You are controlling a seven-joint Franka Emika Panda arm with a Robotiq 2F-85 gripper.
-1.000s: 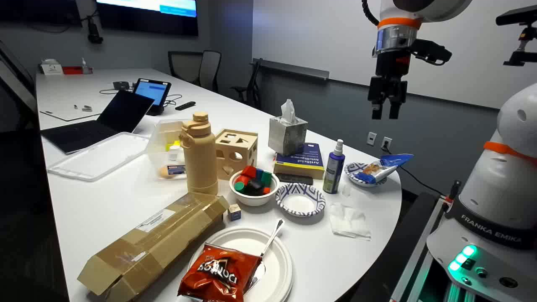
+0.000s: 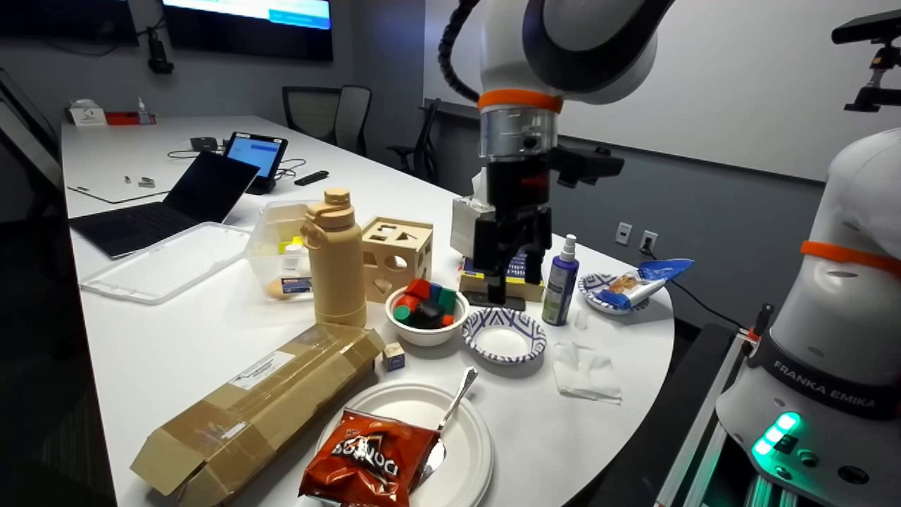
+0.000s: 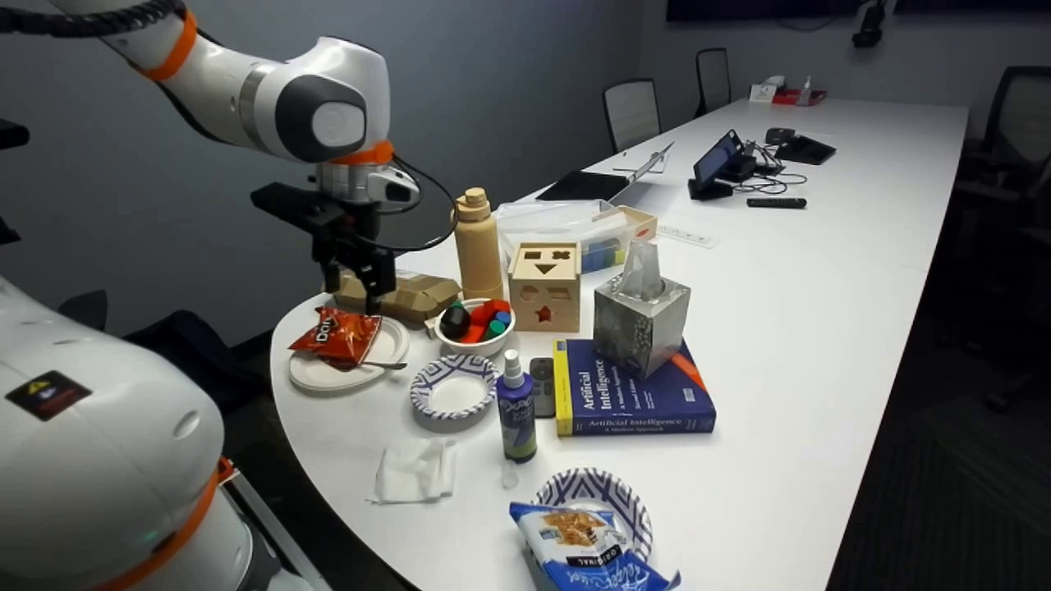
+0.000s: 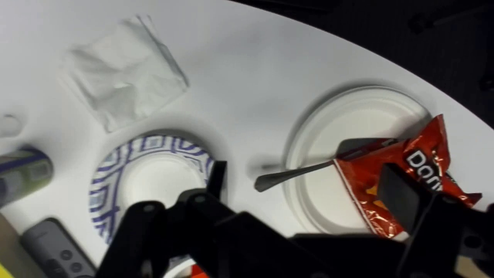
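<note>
My gripper (image 2: 515, 277) hangs in the air above the table, its fingers apart and nothing held between them. In the wrist view, one finger (image 4: 216, 179) overlaps the edge of the patterned paper bowl (image 4: 155, 178), which looks empty. The other finger (image 4: 399, 197) overlaps the red Doritos bag (image 4: 366, 185). That bag lies on a white plate (image 4: 308, 139) together with a metal utensil, whose handle (image 4: 296, 174) sticks out past the rim into the gap between my fingers, lower down. A white bowl (image 3: 475, 345) of coloured blocks stands near the patterned bowl.
A tall tan bottle (image 2: 338, 262), a wooden shape-sorter box (image 2: 397, 253) and a long cardboard box (image 2: 262, 405) crowd around the bowls. The spray bottle (image 3: 516, 409), book (image 3: 635, 423) and tissue box (image 3: 640, 320) stand nearby. A napkin (image 3: 414, 471) lies near the table's edge.
In exterior view 1 my arm has swung left and come lower, from beside the whiteboard to over the table. The gripper has turned and tilted; the table objects look unmoved.
</note>
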